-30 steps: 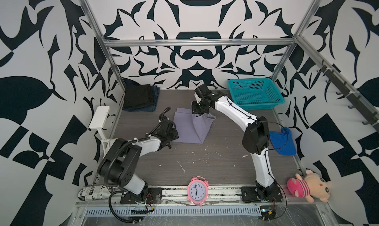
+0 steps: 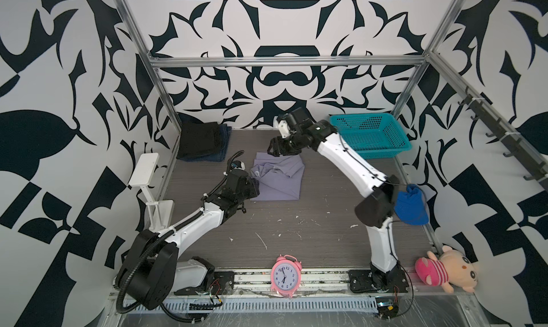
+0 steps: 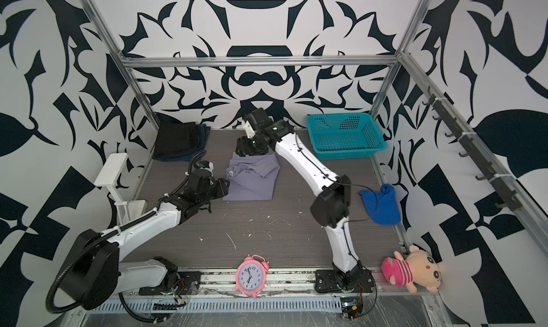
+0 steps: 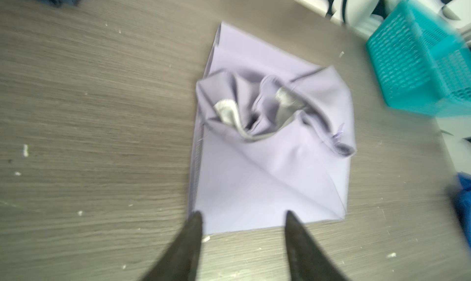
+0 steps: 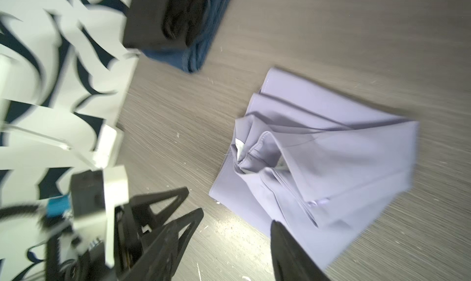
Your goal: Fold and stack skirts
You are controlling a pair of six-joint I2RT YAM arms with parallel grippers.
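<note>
A lavender skirt [image 2: 276, 184] lies folded and rumpled on the table, its upper layer bunched toward the back. My left gripper hovers at its front-left edge, open, with nothing visible between the blurred fingers. My right gripper is raised over the skirt's back part, open and empty. In the top left view, a folded stack of a black garment [image 2: 197, 137] on dark blue denim [image 2: 224, 144] lies at the back left.
A teal basket [image 2: 365, 150] stands at back right, a blue cloth [image 2: 411, 210] at the right edge, a white stand [image 2: 143, 170] at left. A pink clock [image 2: 285, 275] is at the front. The table's front middle is clear.
My right gripper has risen from the skirt and moved left and back. The left arm's elbow has swung left and toward the front. The skirt's near edge sits farther back, with its top layer rearranged.
</note>
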